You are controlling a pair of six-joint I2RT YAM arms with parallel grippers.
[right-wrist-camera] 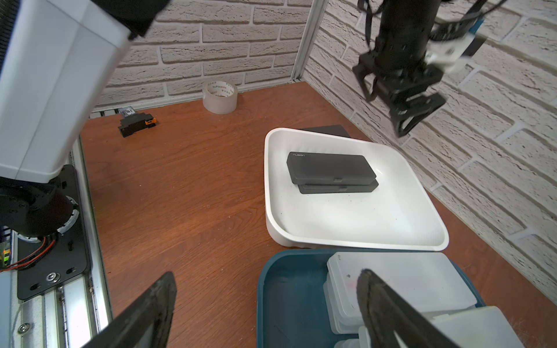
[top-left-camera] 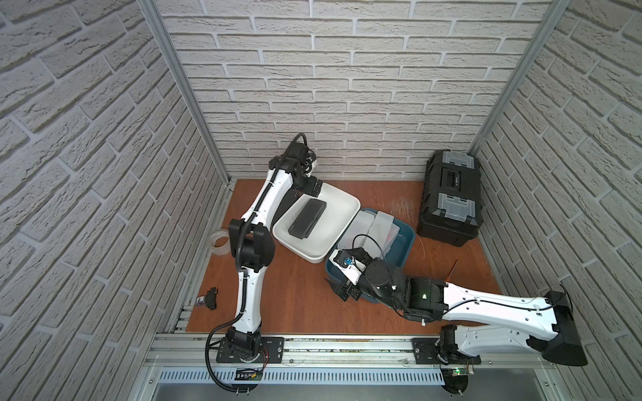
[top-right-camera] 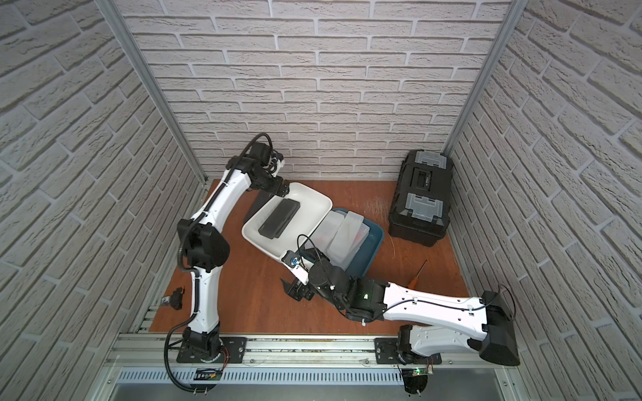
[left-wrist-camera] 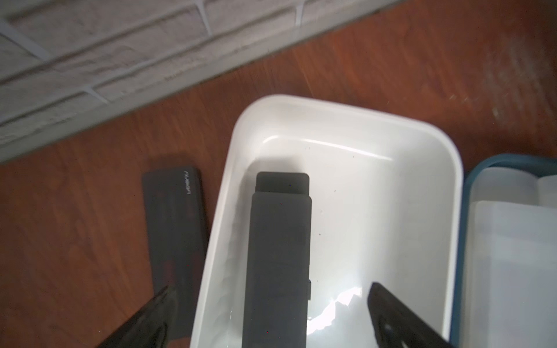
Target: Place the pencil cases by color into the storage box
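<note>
My left gripper [top-left-camera: 312, 187] is open and empty, raised above the white box [left-wrist-camera: 371, 243] at its back-left part. Two stacked dark grey pencil cases [right-wrist-camera: 330, 168] lie inside that box. A third dark case [left-wrist-camera: 174, 237] lies on the table just left of the box. A blue box [right-wrist-camera: 290, 290] beside it holds several pale translucent cases [right-wrist-camera: 394, 281]. My right gripper [top-left-camera: 344, 288] stands open and empty over the front-left part of the blue box.
A black toolbox [top-left-camera: 449, 197] stands at the back right, a tape roll [right-wrist-camera: 220, 101] and a small black part [right-wrist-camera: 134, 123] lie at the left, and a screwdriver [top-right-camera: 414, 280] is at the right. The front-left table is mostly clear.
</note>
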